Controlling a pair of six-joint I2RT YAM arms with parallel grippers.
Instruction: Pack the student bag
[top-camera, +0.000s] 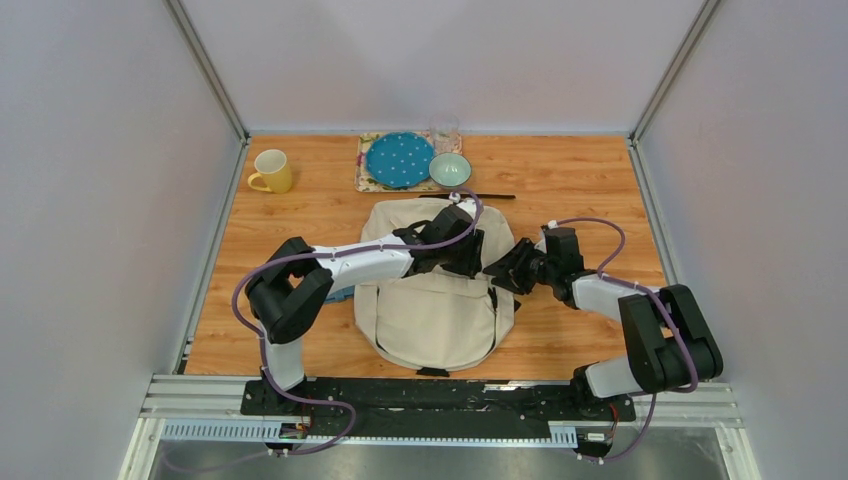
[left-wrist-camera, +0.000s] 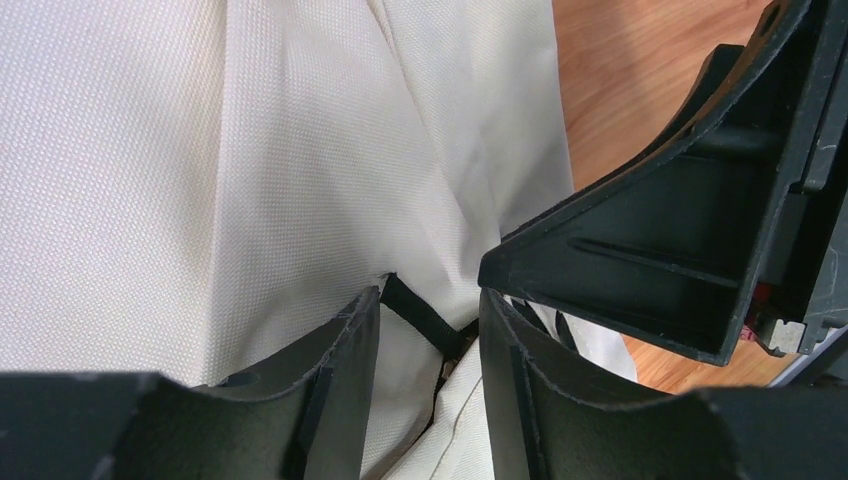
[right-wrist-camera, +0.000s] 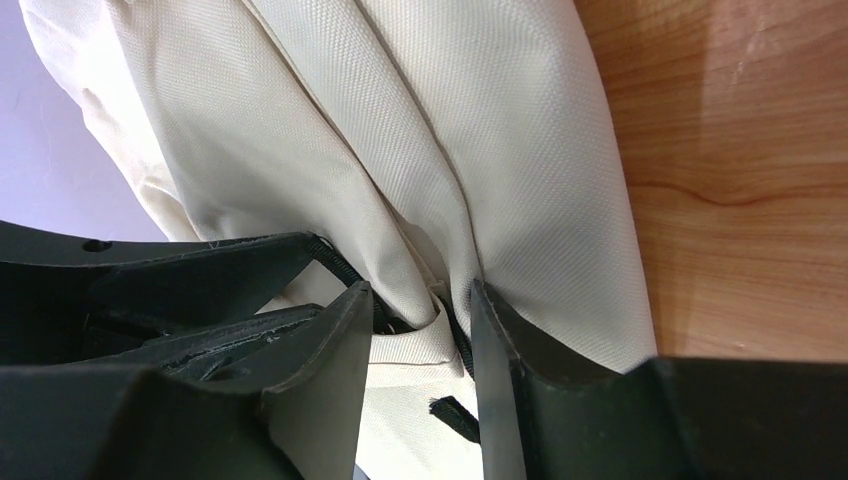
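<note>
The cream bag (top-camera: 425, 325) lies flat in the middle of the table. My left gripper (top-camera: 468, 260) is over its upper right, low on the fabric by a black zipper (left-wrist-camera: 425, 320); its fingers stand part open around the cloth area, and whether they pinch anything is unclear. My right gripper (top-camera: 508, 270) meets it from the right at the bag's edge. In the right wrist view its open fingers (right-wrist-camera: 325, 390) straddle folded fabric and zipper (right-wrist-camera: 340, 260), with the other gripper's black body beside them.
A floral tray with a blue dotted plate (top-camera: 399, 158), a green bowl (top-camera: 450, 170) and a clear glass stands at the back. A yellow mug (top-camera: 276, 172) is at back left. A dark stick lies behind the bag. A blue item is partly hidden left of the bag.
</note>
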